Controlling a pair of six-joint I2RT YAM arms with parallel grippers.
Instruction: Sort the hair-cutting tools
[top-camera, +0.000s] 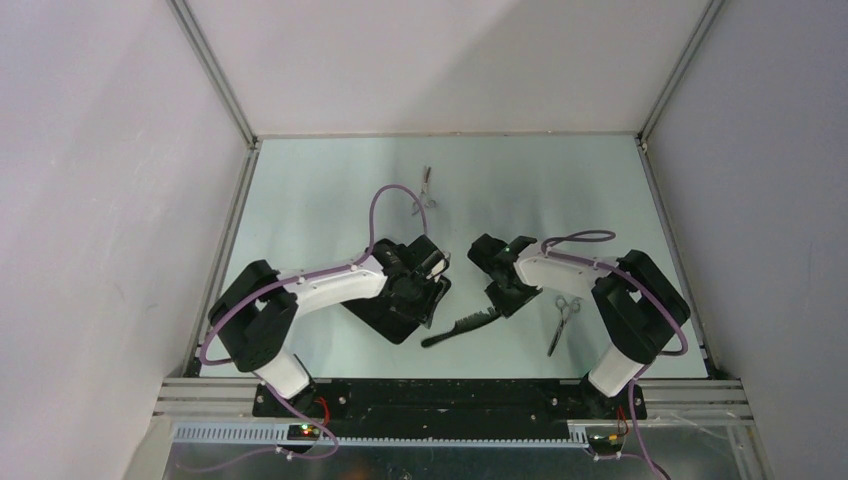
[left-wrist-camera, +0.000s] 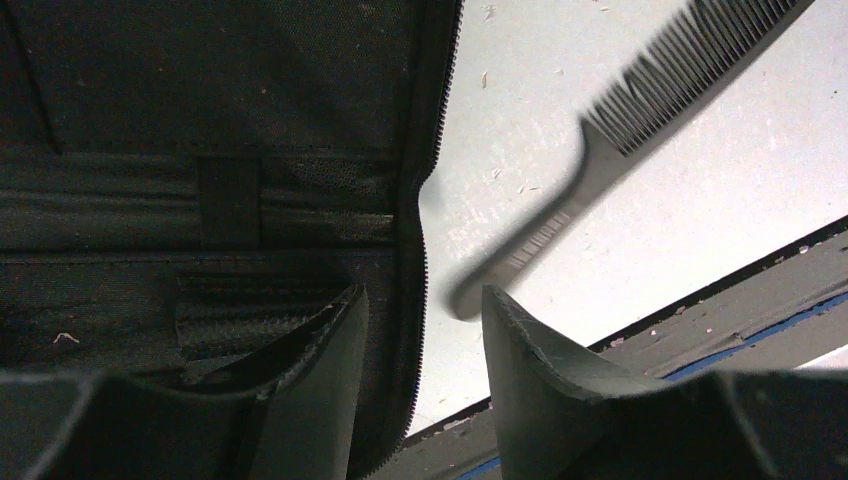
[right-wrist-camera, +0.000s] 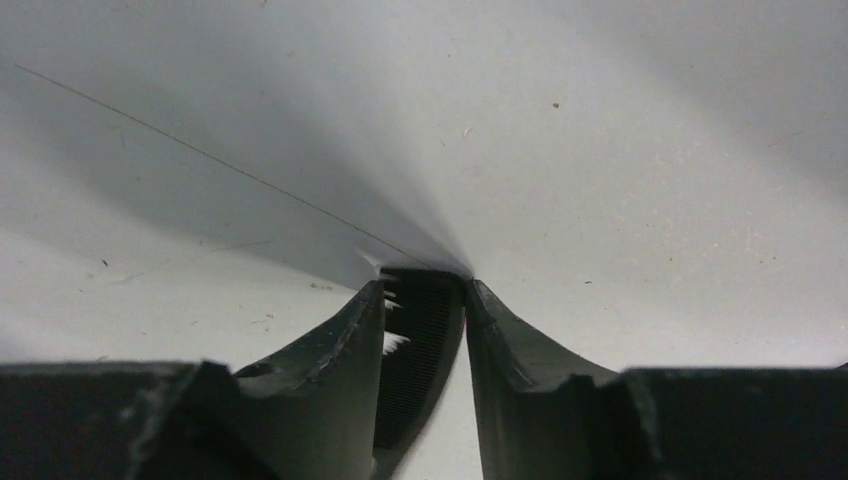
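Note:
A black comb (top-camera: 460, 328) lies on the white table beside the open black case (top-camera: 380, 318); in the left wrist view the comb (left-wrist-camera: 670, 75) is blurred at its handle. My left gripper stands open over the case's zipped edge, nothing between its fingers. My right gripper is at the toothed end of the comb (right-wrist-camera: 415, 345), its fingers part open on either side of that end; whether they grip it I cannot tell. Scissors (top-camera: 560, 320) lie right of the right gripper, and another pair (top-camera: 423, 195) lies at the back.
The back and side areas of the table (top-camera: 300, 190) are clear except for the scissors. The front edge runs close below the comb. Both arms are near each other in the middle.

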